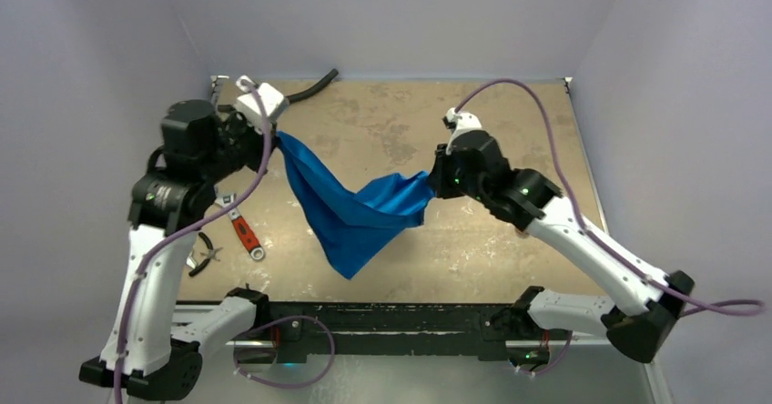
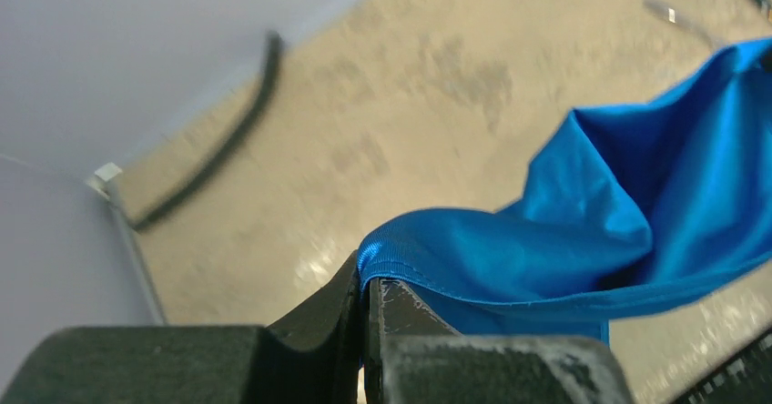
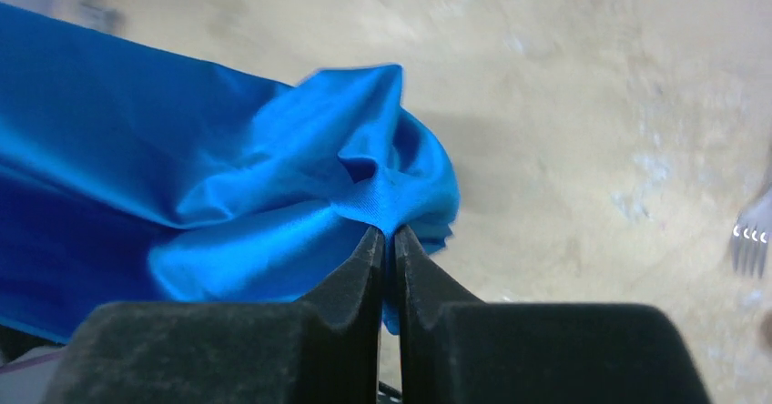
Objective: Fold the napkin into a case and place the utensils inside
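The blue napkin (image 1: 350, 222) is stretched between the two grippers in the top view, its front corner hanging toward the table's front. My left gripper is shut on one end, the cloth draped over its fingertips. My right gripper has bunched cloth between its fingers at the other end. A fork (image 3: 750, 236) lies at the right edge of the right wrist view; in the top view the right arm hides much of that side.
A wrench (image 1: 246, 233) and pliers (image 1: 205, 258) lie at the left. A curved black hose (image 1: 319, 83) lies along the back. The middle back of the table is clear, with walls round it.
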